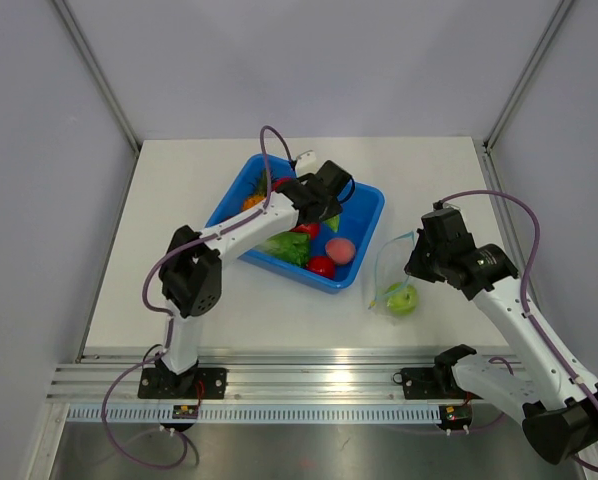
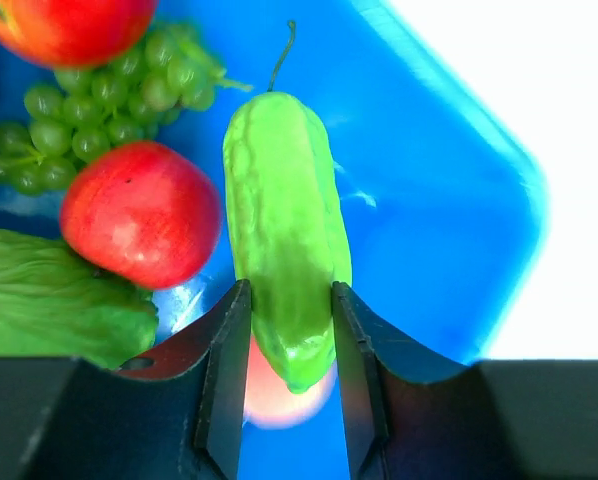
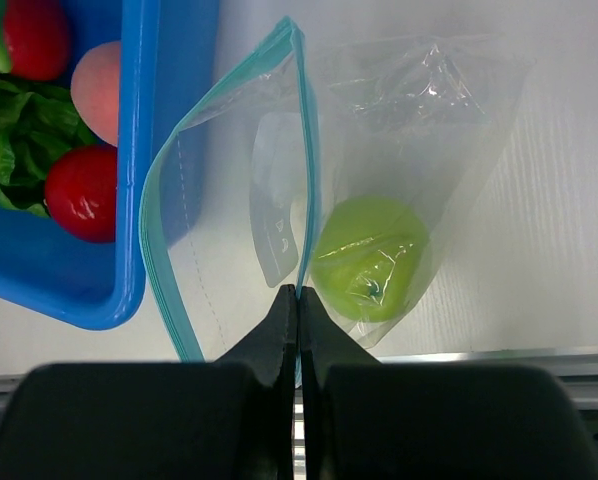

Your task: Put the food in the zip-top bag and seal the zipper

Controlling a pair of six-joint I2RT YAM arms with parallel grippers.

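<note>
My left gripper is shut on a green, elongated vegetable [image 2: 284, 190] with a thin stem, one finger against each side. In the top view this vegetable [image 1: 333, 222] shows below the gripper, over the blue bin [image 1: 372, 222]. My right gripper is shut on the teal zipper edge of the clear zip top bag [image 3: 459, 110]. The bag's mouth gapes open toward the bin. Inside the bag lies a round green fruit [image 3: 371, 262], also visible in the top view as a green fruit [image 1: 402, 299].
The bin also holds a peach [image 1: 340, 250], a red tomato [image 1: 321, 266], leafy greens [image 1: 287, 247], grapes [image 2: 99, 110] and an orange pineapple [image 1: 252, 201]. Its right wall stands between the vegetable and the bag. The white table [image 1: 139, 270] is bare to the left.
</note>
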